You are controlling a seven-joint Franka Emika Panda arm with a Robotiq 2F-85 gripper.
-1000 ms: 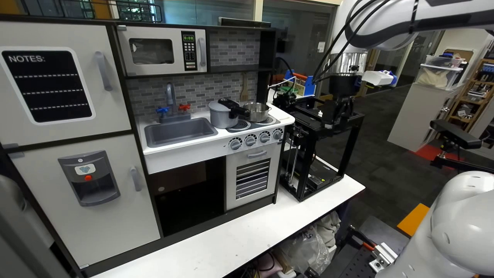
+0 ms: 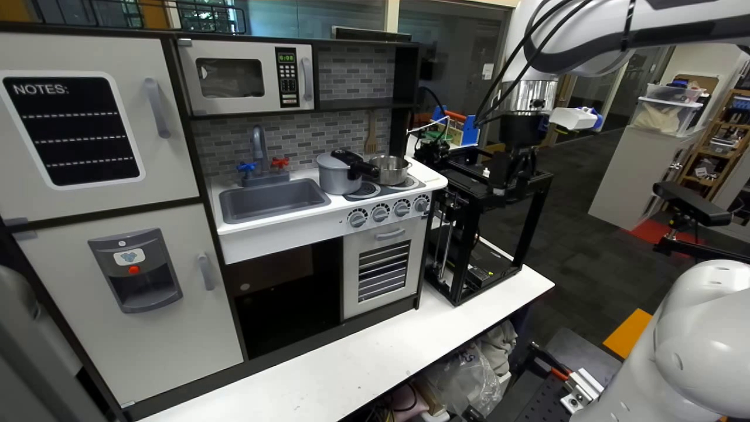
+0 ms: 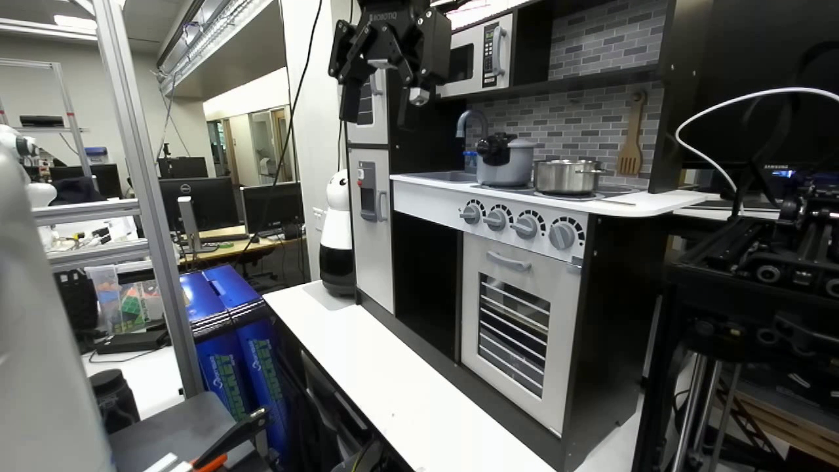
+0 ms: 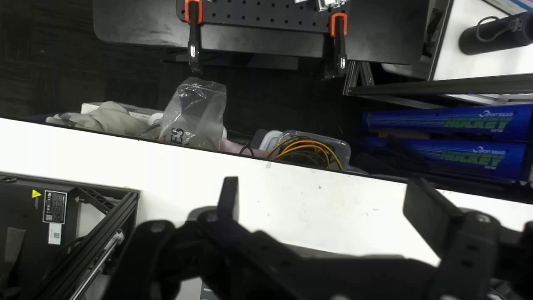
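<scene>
Pointing downward, my gripper (image 3: 395,110) is open in the second exterior view, with nothing between its fingers. Its two fingers (image 4: 228,200) stand wide apart over the white tabletop (image 4: 300,205) in the wrist view. A grey lidded pot (image 2: 338,173) with a black handle is on the toy kitchen's stove, beside a steel pot (image 2: 391,169). In the first exterior view my gripper hangs to the right of the kitchen, apart from both pots. The oven door (image 3: 515,314), microwave (image 2: 246,77) and fridge doors (image 2: 84,112) are all shut.
A black-framed machine (image 2: 485,225) stands right of the kitchen on the table. The grey sink (image 2: 274,200) looks empty, and a wooden spatula (image 3: 631,137) hangs on the back wall. In front of the kitchen, the tabletop strip is clear.
</scene>
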